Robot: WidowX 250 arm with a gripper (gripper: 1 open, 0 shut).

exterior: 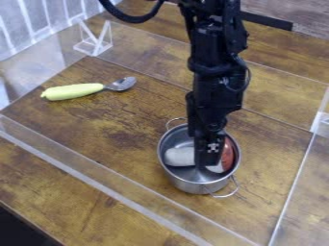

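Note:
The black gripper (206, 135) reaches down from the top of the view into a steel pot (190, 176) at the lower middle, its tip over the contents. In the pot lie a white object (178, 157) and a red and white one (224, 161), both partly hidden by the gripper. The fingers look spread, though dark and hard to make out.
A metal spoon with a pale yellow-green handle lies at the upper left. A clear plastic holder (92, 38) stands at the back left. The wooden table (77, 183) is mostly clear.

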